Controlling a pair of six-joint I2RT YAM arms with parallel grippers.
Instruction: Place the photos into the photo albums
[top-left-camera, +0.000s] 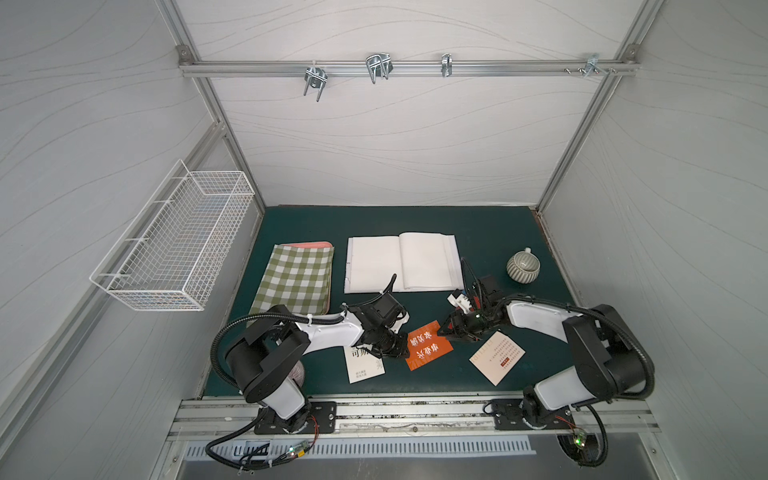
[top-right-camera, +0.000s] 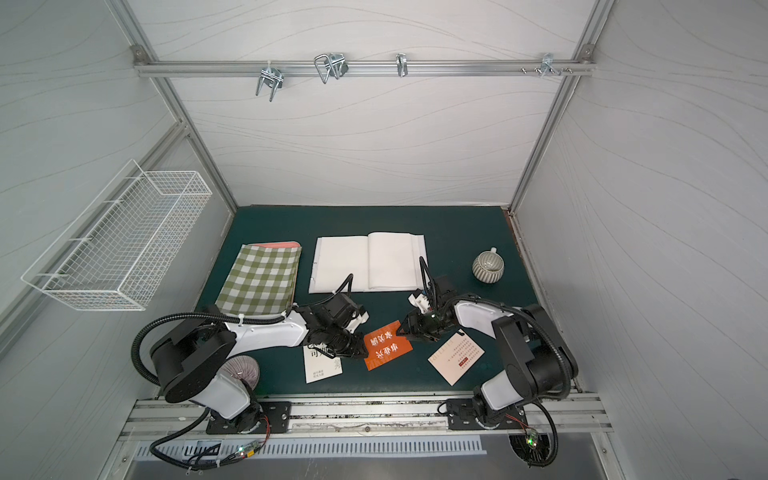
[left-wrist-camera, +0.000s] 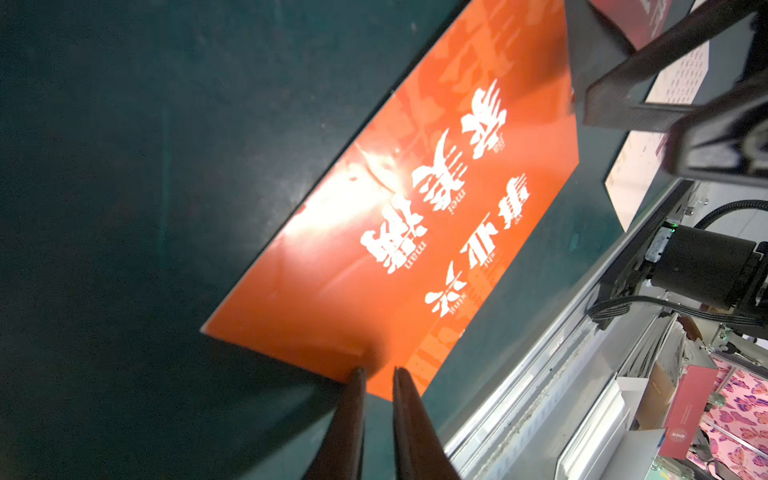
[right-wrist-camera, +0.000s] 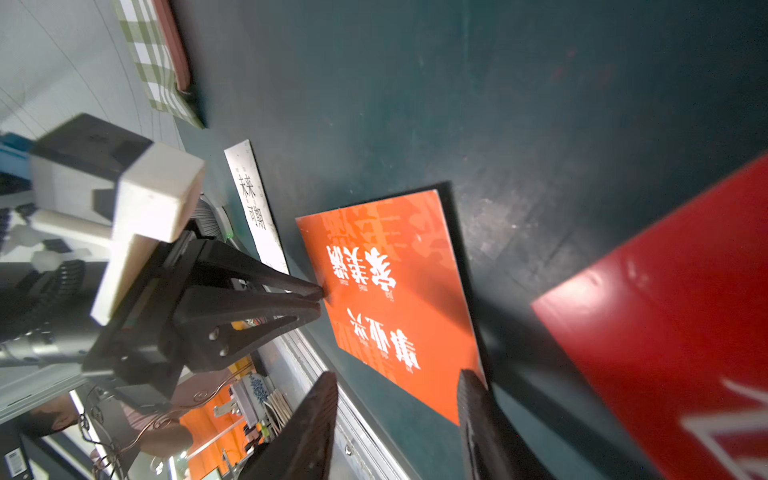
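Note:
An orange photo card (top-left-camera: 428, 348) with white characters lies flat at front centre between my grippers. My left gripper is shut at its left short edge, with nothing clearly held between the fingers. My right gripper is part open over the card's other end. The open album (top-left-camera: 373, 262) with blank white pages lies behind. A cream card (top-left-camera: 493, 358) lies at front right and a white card (top-left-camera: 364, 368) at front left, partly under the left arm. A red card (right-wrist-camera: 664, 304) shows beside the right gripper, largely hidden in the overhead views.
A green checked cloth (top-left-camera: 288, 276) lies at the left and a striped teapot (top-left-camera: 523, 266) at the right. A wire basket (top-left-camera: 172, 240) hangs on the left wall. The back edge of the table is clear.

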